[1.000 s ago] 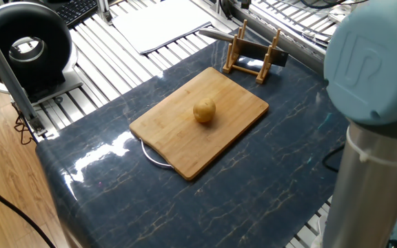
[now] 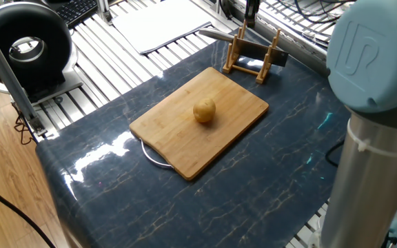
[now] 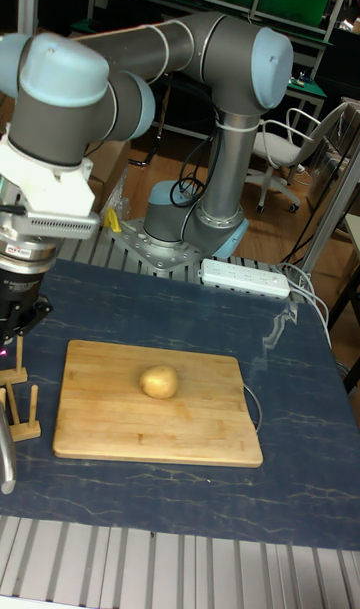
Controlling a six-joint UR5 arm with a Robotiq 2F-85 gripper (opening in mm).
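A round yellow-brown potato [image 2: 204,110] rests near the middle of a wooden cutting board [image 2: 167,131]; the other view shows the same potato [image 3: 160,382] on the board [image 3: 107,428]. A knife with a dark blade [image 2: 250,49] and a silver handle [image 2: 216,34] lies across a small wooden rack [image 2: 262,71] beyond the board. My gripper [image 2: 251,14] reaches in from the top edge, above and behind the rack. At the left edge of the other view the gripper [image 3: 15,326] is partly cut off, over the rack [image 3: 26,428]. How its fingers stand is not clear.
A metal loop handle [image 2: 156,157] sticks out from the board's near-left edge. A white power strip [image 3: 245,277] lies along the table's side by the robot base. White paper [image 2: 158,26] lies on the slats behind. Around the board, the dark tabletop [image 2: 253,179] is clear.
The dark end of my gripper has come lower into view above the rack, and the arm joint at right has shifted slightly. Potato, board and knife have not moved.
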